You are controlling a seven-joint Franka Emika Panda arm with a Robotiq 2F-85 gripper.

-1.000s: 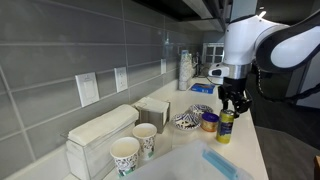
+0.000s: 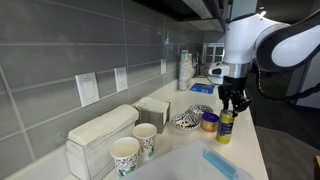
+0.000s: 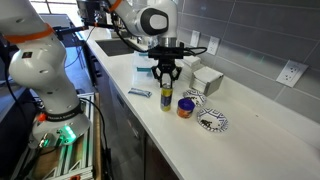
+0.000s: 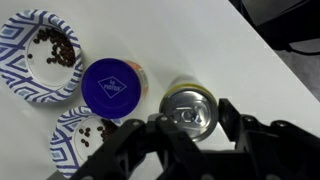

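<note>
A tall yellow can [image 2: 225, 128] stands upright on the white counter, and its silver top [image 4: 188, 110] shows between the dark fingers in the wrist view. My gripper [image 2: 233, 103] comes down from above and is shut on the upper end of this can. From the second exterior side, the can [image 3: 166, 98] is below the gripper [image 3: 166, 78], its base on the counter. The fingers partly cover the rim of the can's top.
Close beside the can stands a blue-lidded jar [image 4: 111, 86]. Patterned bowls [image 4: 40, 48] holding small brown pieces lie past it. Paper cups [image 2: 125, 155] and a pale blue bar-shaped item [image 2: 220, 163] are nearby. Bare counter [image 3: 215, 155] stretches toward the right in the second exterior view.
</note>
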